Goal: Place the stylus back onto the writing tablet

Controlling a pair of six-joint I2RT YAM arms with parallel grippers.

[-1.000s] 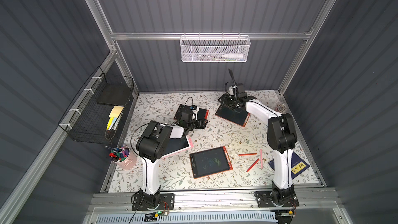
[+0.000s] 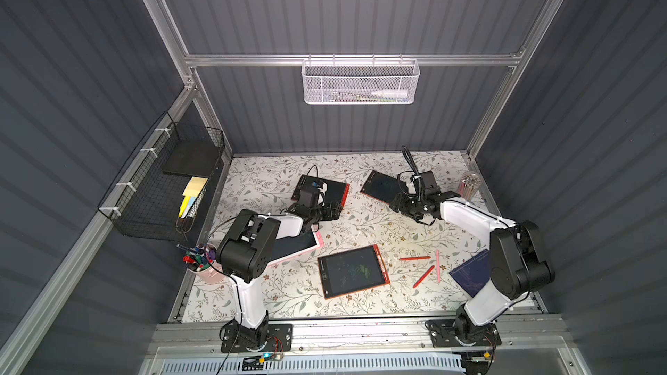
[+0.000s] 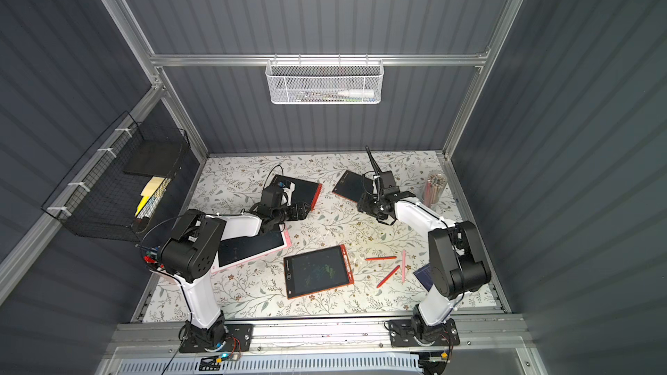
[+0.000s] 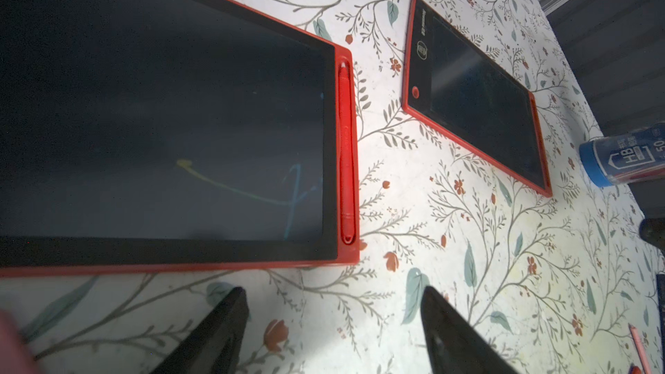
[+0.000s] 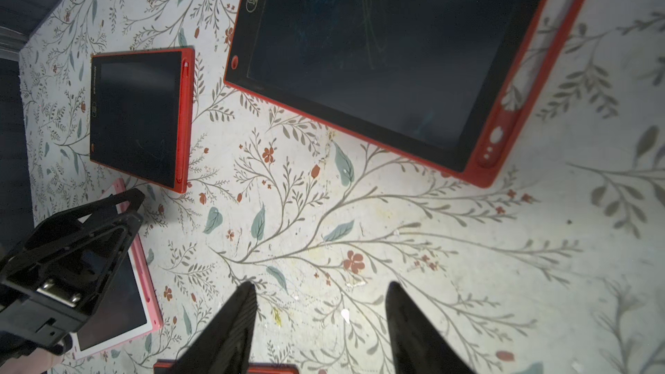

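Observation:
Several writing tablets lie on the floral surface. One at back left (image 4: 159, 117) has its stylus (image 4: 345, 152) in the side slot. The back-right tablet (image 5: 374, 48) shows an empty slot in the right wrist view. A front tablet (image 2: 351, 271) lies centre; beside it are loose red styluses (image 2: 414, 258) and a pink one (image 2: 437, 266). My left gripper is parted, nothing between its fingers, just in front of the back-left tablet. My right gripper stands open and empty over the surface near the back-right tablet.
A pink pen cup (image 2: 208, 274) stands at front left, a container of pencils (image 3: 435, 187) at back right. A black wire basket (image 2: 146, 201) hangs on the left wall, a white one (image 2: 360, 83) at the back. A blue notebook (image 2: 467, 267) lies front right.
My right gripper has moved right and toward the front, away from over the back-right tablet. My left gripper has shifted slightly left and toward the front.

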